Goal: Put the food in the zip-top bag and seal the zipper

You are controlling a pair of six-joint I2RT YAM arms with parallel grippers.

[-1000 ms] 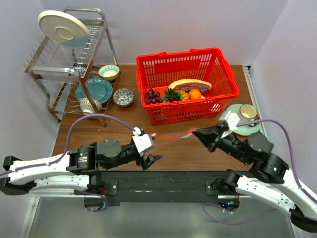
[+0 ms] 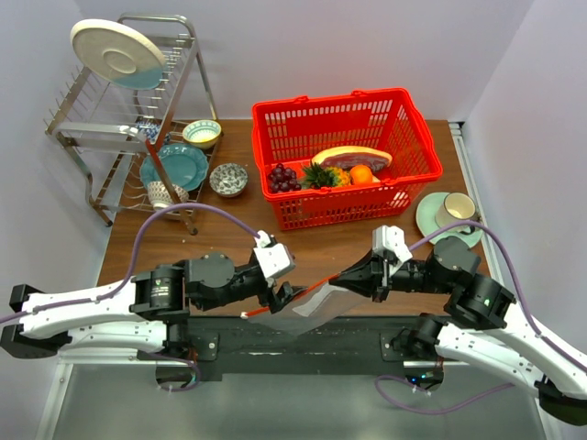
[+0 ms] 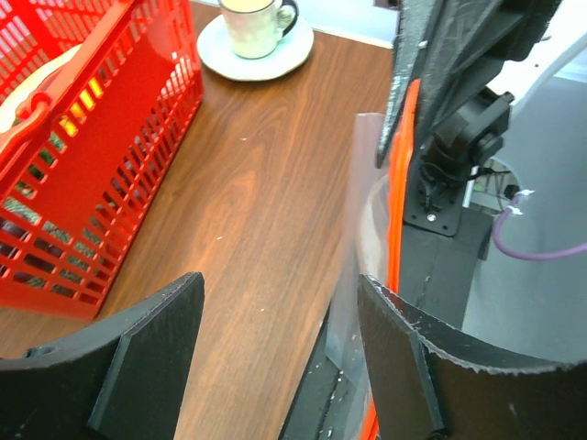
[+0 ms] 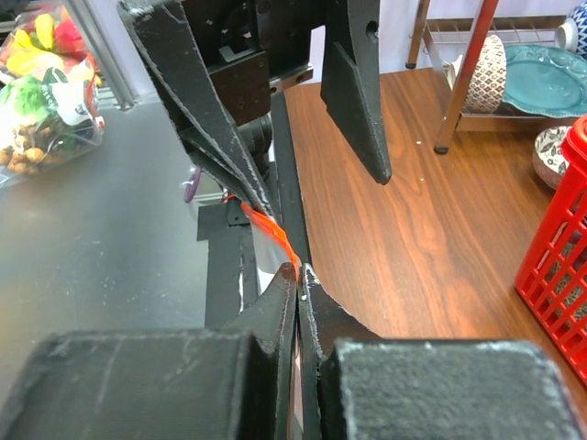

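A clear zip bag (image 2: 307, 316) with an orange zipper (image 3: 399, 183) hangs over the table's front edge between the grippers. My right gripper is shut on the bag's zipper edge. My left gripper (image 2: 284, 295) is open at the bag's other side, the orange strip running beside its right finger in the left wrist view. Toy food lies in the red basket (image 2: 347, 203): grapes (image 2: 282, 180), pineapple (image 2: 337, 178), orange (image 2: 361, 173) and a long slice (image 2: 353, 158). A packet of toy food (image 4: 41, 110) also shows at the far left of the right wrist view.
A dish rack (image 2: 138, 137) with plates and bowls stands at the back left, a patterned bowl (image 2: 228, 181) beside it. A cup (image 2: 456, 209) on a saucer is at the right. The middle of the wooden table (image 2: 220, 257) is clear.
The bag and my right gripper have moved down and left toward the table's front edge. My left gripper has shifted slightly and now sits at the bag's zipper.
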